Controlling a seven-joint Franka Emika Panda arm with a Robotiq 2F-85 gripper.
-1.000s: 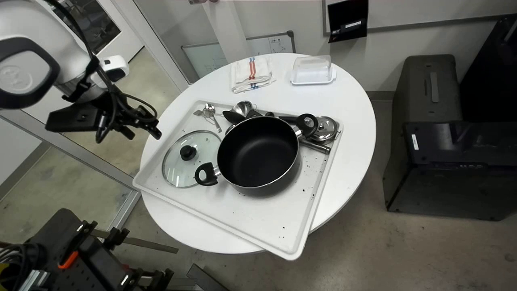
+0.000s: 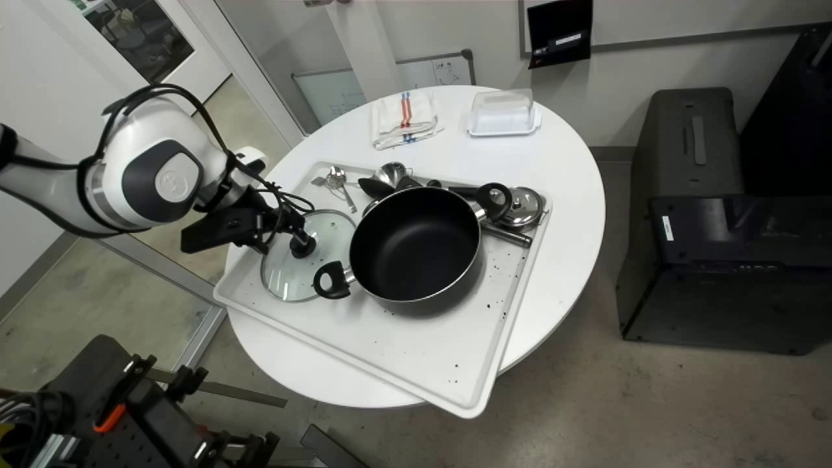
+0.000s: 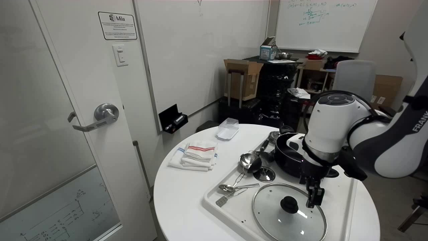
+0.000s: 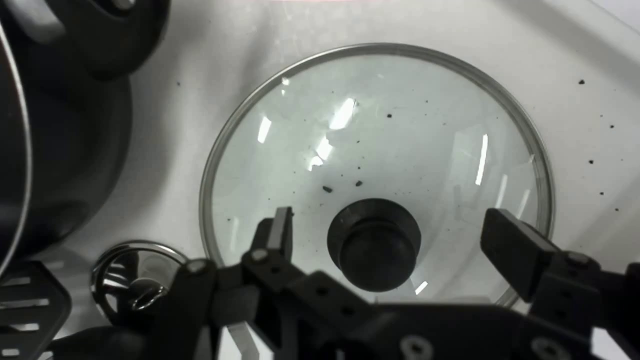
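Note:
A glass lid with a metal rim and a round black knob lies flat on the white tray. My gripper is open above it, one finger to each side of the knob in the wrist view and clear of it. Nothing is held. In exterior view 2 the gripper hangs over the lid, close to its knob. Beside the lid stands a black two-handled pot, empty and uncovered.
Spoons and small utensils, a strainer and a small metal lid crowd the tray's back side. Folded towels and a clear-lidded butter dish stand behind the tray. The tray's front part is mostly bare.
In exterior view 1 the arm has moved right and down, from beyond the table's left edge to over the lid. The lid and pot have not moved.

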